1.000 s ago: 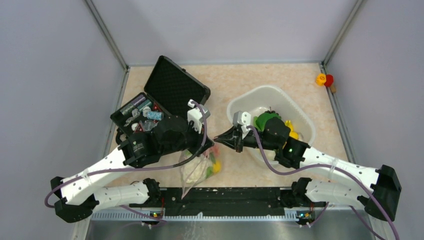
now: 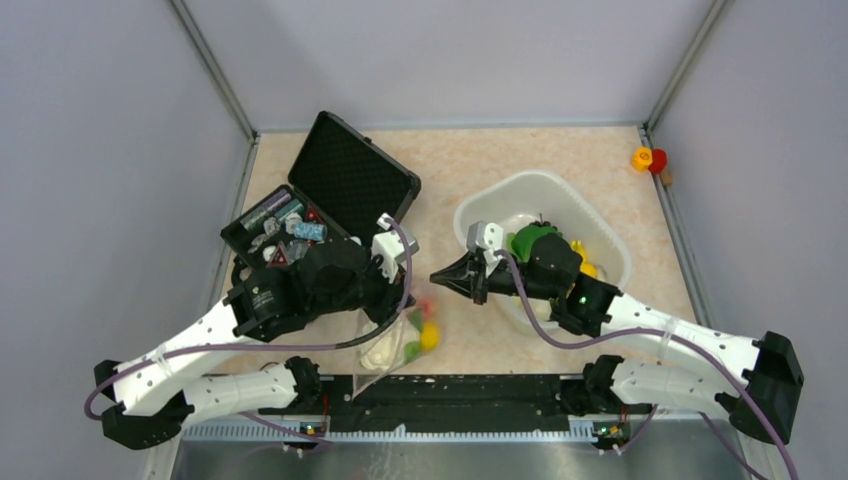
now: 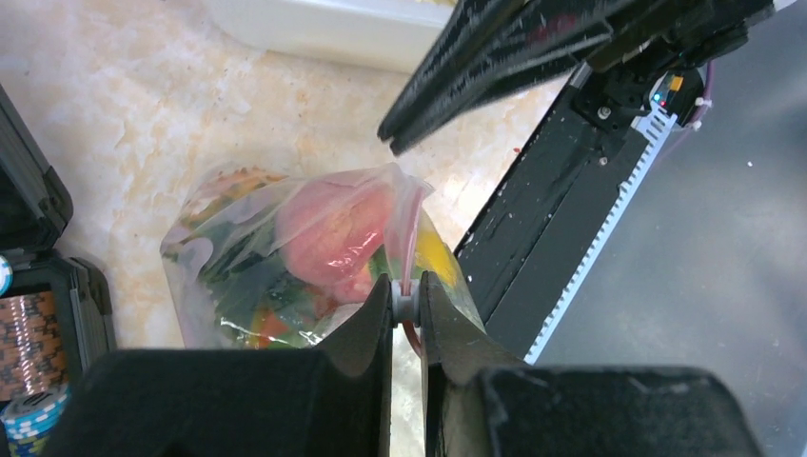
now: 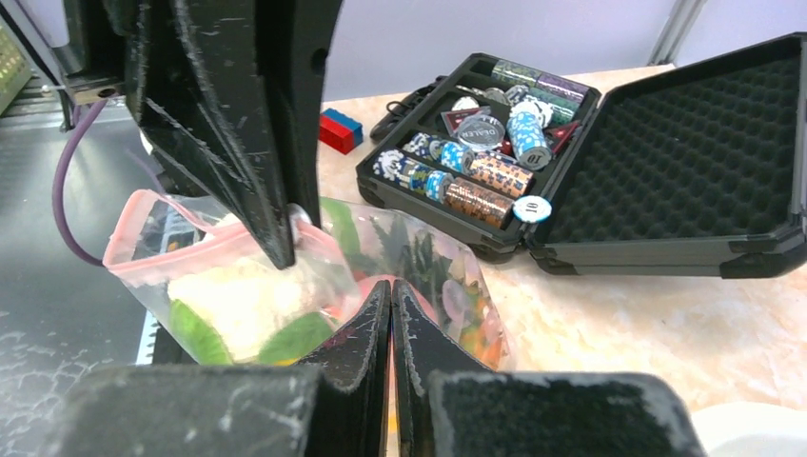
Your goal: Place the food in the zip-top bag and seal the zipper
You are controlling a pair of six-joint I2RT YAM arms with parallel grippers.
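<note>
The clear zip bag (image 3: 228, 257), full of food, stands at the table's front edge. Through its plastic show a pinkish-red piece (image 3: 335, 228), a yellow one (image 2: 429, 336), a pale one (image 4: 243, 293) and green leaves (image 4: 193, 331). My left gripper is shut on the bag's pink-edged top at the zipper slider. Left of that grip, in the right wrist view, the pink rim (image 4: 133, 238) loops apart. My right gripper (image 2: 434, 279) is shut with nothing between its fingertips, just right of the bag and apart from it.
A white bin (image 2: 613, 235) with green and yellow food stands on the right, under my right arm. An open black case (image 2: 352, 180) of poker chips lies back left. Clear table lies between case and bin.
My left gripper has moved slightly left and toward the front, and the bag has shifted a little left too. The right arm has hardly moved.
</note>
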